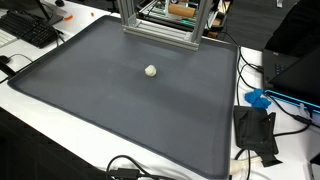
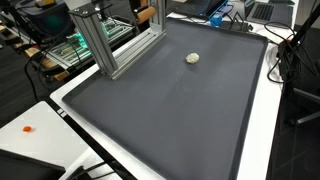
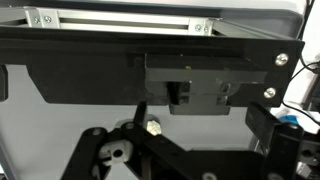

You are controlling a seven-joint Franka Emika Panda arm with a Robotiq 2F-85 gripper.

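In the wrist view my gripper stands open, its two dark fingers wide apart at the lower left and right. Beyond the gap between them is a black block (image 3: 200,80) on a long black bar (image 3: 90,75); no contact with the fingers can be made out. A small pale round object (image 1: 151,71) lies alone on the grey mat, towards its far side. It shows also in the second exterior view (image 2: 192,57) and, partly hidden, in the wrist view (image 3: 153,127). Neither exterior view shows the gripper.
A metal frame (image 1: 160,36) stands at the mat's far edge, with a brown cylinder (image 1: 182,10) on it. Most of the grey mat (image 1: 130,110) is bare. Cables, a black item (image 1: 255,130) and a blue item (image 1: 257,98) lie to its right.
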